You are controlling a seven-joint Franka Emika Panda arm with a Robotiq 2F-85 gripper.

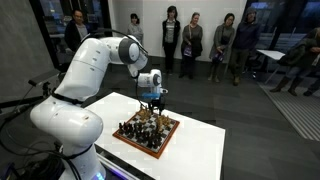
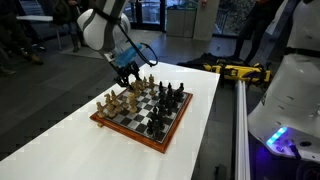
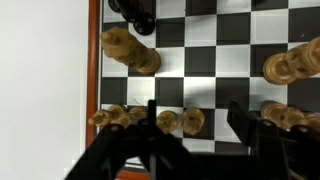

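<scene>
A wooden chessboard lies on the white table, with light and dark pieces standing on it. My gripper hangs over the light pieces' side, in the wrist view's lower middle. Its fingers are apart, and a small light pawn shows in the gap between them, not visibly touched. Another light pawn stands close by the left fingertip. A taller light piece is at the upper left. From the side, the gripper reaches down at the board's far edge; its fingertips are hard to make out there.
More light pieces stand on the right, and dark pieces crowd the opposite side of the board. Bare white table extends beside it. Several people stand well back along the wall.
</scene>
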